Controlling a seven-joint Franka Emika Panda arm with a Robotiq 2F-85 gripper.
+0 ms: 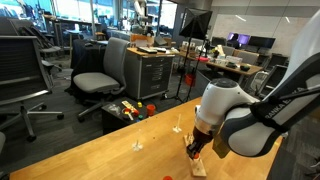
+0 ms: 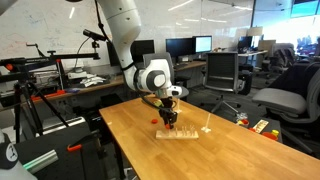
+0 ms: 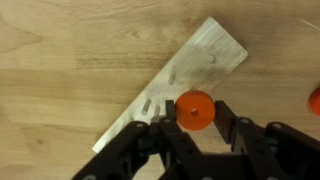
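Observation:
Between the fingertips of my gripper is a round orange-red piece point(image 3: 195, 111), seen end-on in the wrist view, and the fingers are shut on it. Behind it lies a pale wooden board point(image 3: 174, 85) with a row of slots or holes, set at a slant. The piece overlaps the board's right edge in that view; whether it touches the board cannot be told. In exterior view 2 the board point(image 2: 186, 132) rests on the table under the gripper. Exterior view 1 shows the arm's wrist partly covering the board point(image 1: 198, 168).
Another red piece point(image 3: 315, 101) lies at the right edge of the wrist view. A tray of coloured items point(image 2: 264, 128) stands towards the back of the table point(image 2: 250, 151). Much of the table's surface is clear. Office chairs stand beyond it.

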